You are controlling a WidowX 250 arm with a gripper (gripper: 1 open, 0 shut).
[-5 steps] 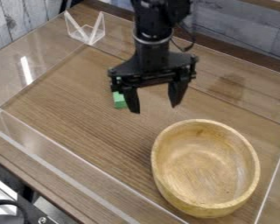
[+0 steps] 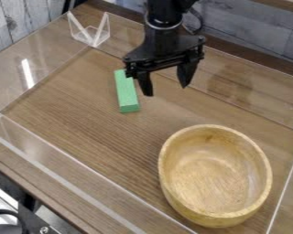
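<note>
My gripper [image 2: 157, 76] hangs over the upper middle of the wooden table, open, its two black fingers spread apart with nothing seen between them. A green rectangular block [image 2: 125, 95] lies flat on the table just left of the gripper, beside its left finger.
A large empty tan bowl [image 2: 214, 178] fills the lower right of the table. A clear V-shaped plastic piece is at the upper left edge. The table's lower left is clear, as is the area right of the gripper.
My gripper has moved back toward the top of the view, away from the bowl, uncovering more of the green block. The block and bowl have stayed put.
</note>
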